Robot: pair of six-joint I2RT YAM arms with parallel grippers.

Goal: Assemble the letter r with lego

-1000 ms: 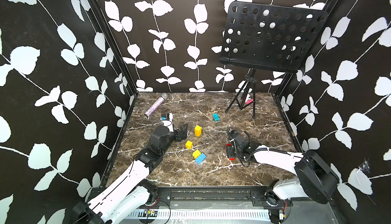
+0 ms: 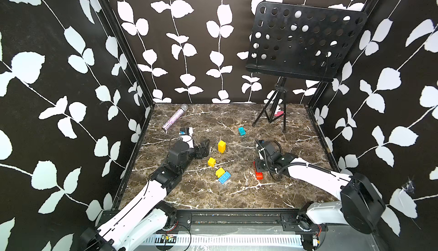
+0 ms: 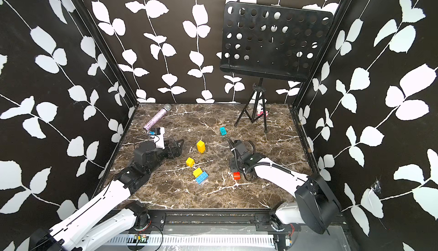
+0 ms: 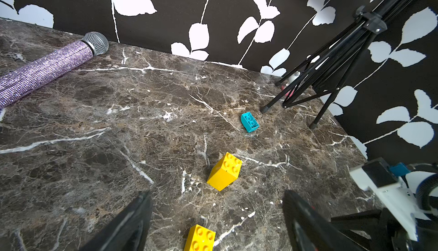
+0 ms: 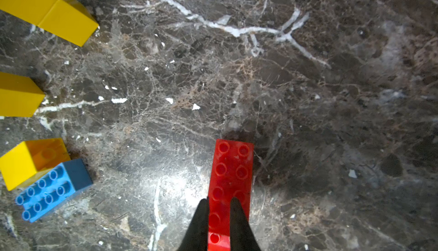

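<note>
A red brick assembly (image 5: 230, 169) lies lengthwise on the marble table, beneath my right gripper, whose fingers are part open above it. My left gripper (image 2: 204, 148) hovers at the middle-left, part open, with nothing seen between its fingers. Right of it stands a tall yellow block (image 2: 221, 146). Nearer the front are a smaller yellow brick (image 2: 211, 161) and another yellow brick (image 2: 219, 172) against a light blue brick (image 2: 224, 177). A teal brick (image 2: 241, 131) lies farther back.
A glittery microphone (image 2: 173, 118) lies at back left. A music stand (image 2: 305, 41) on a tripod stands at back right. Table space (image 2: 232, 196) at the front and centre back is mostly clear.
My right arm moved slightly back, away from the front edge, uncovering more of the red bricks. The left arm and the other bricks show no visible change.
</note>
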